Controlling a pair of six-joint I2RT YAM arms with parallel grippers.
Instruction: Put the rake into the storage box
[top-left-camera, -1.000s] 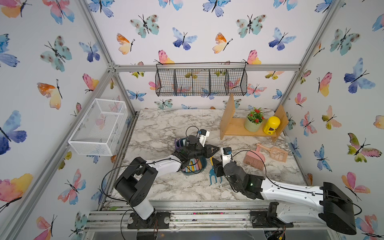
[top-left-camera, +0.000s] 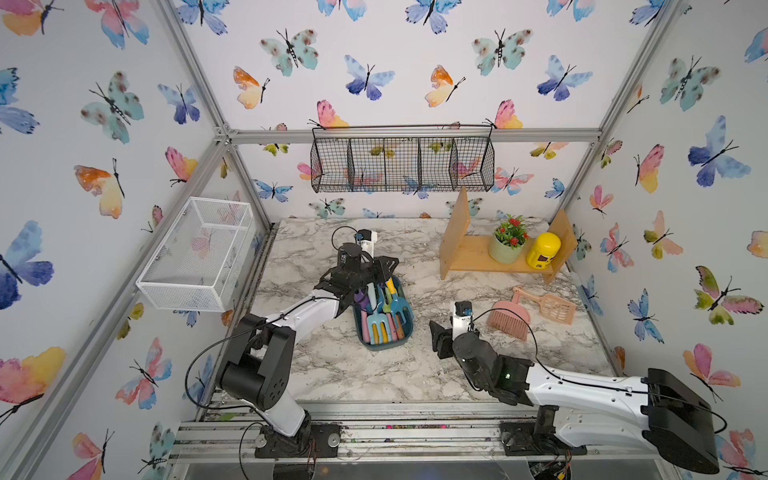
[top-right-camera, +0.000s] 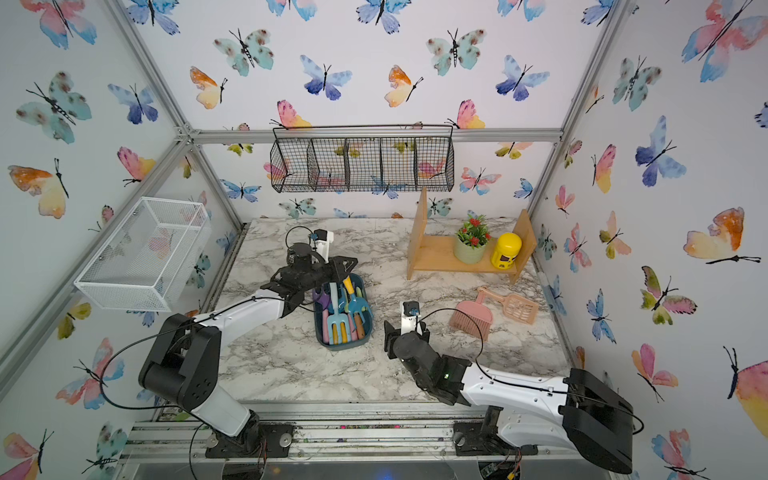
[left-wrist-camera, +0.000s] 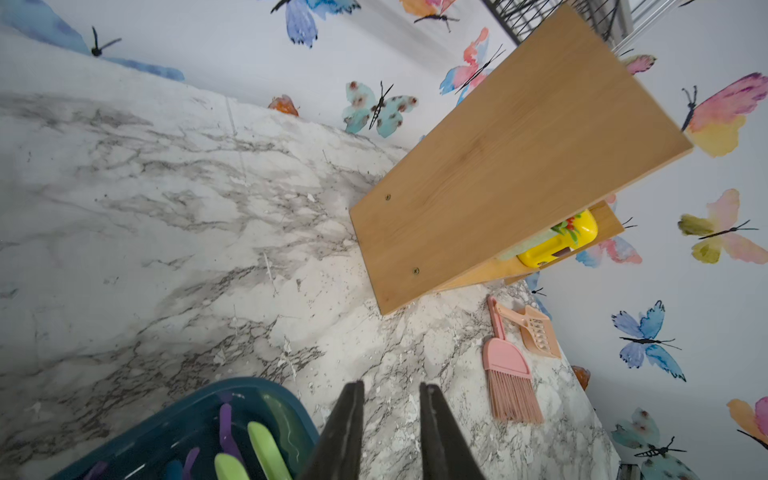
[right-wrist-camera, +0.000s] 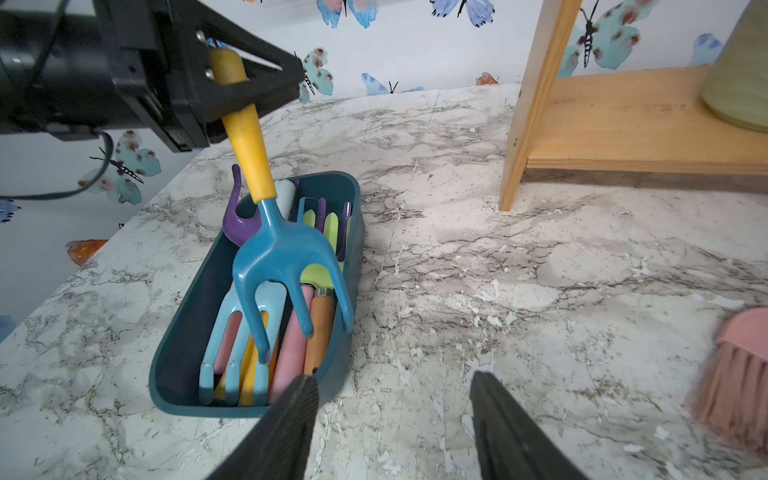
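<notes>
A blue rake (right-wrist-camera: 280, 240) with a yellow handle hangs from my left gripper (top-left-camera: 388, 265), which is shut on the handle's top. Its tines are over the teal storage box (right-wrist-camera: 168, 384), which is packed with garden tools in several colours. In the left wrist view a part of the box and the dark fingers show, with the shelf, brush and scoop beyond; the rake is hidden there. My right gripper stands right of the box, low over the table, with its fingers apart and nothing between them.
A wooden shelf (top-left-camera: 468, 256) with a plant and a yellow container is at the back right. A pink brush (top-left-camera: 508, 320) and a slotted scoop (top-left-camera: 557, 308) lie at the right. A white mesh basket (top-left-camera: 216, 284) is on the left wall. The table's back left is clear.
My left gripper has carried the rake back and left from beside the right gripper to above the box. My right gripper has shifted slightly rightward.
</notes>
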